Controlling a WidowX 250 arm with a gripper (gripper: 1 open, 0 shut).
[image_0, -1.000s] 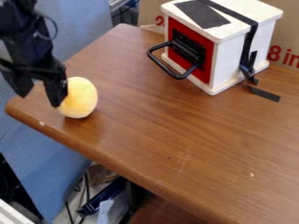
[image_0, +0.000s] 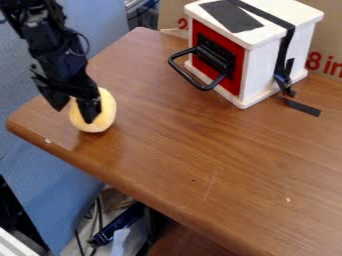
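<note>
A pale yellow round object (image_0: 96, 117) sits on the wooden table near its left edge. The black gripper (image_0: 74, 100) is over it, its fingers reaching down at the object's upper left and covering part of it. Whether the fingers are closed on the object cannot be made out.
A white box (image_0: 267, 70) with a red front, black handle and black tape stands at the back right, near a cardboard box (image_0: 321, 70). The table's middle and front (image_0: 214, 180) are clear. The left edge drops to a blue padded surface and floor clutter.
The gripper has moved right from left of the yellow object to over it, now covering more of its upper part.
</note>
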